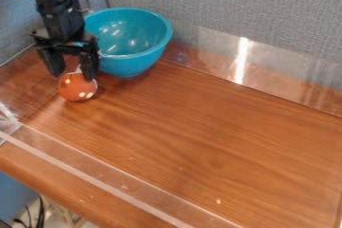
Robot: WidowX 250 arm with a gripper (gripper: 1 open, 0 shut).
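My black gripper (pixel 71 60) hangs at the upper left with its fingers open, low over an orange-red round object with light spots (pixel 78 89) on the wooden table. The fingers hide the upper part of that object. A turquoise bowl (pixel 134 34) stands just to the right of the gripper, near the back wall.
The wooden table (pixel 227 152) is clear across its middle and right. A grey textured wall (pixel 254 12) runs along the back, and a blue-grey side panel is at the left. A clear item (pixel 7 122) sits at the left edge.
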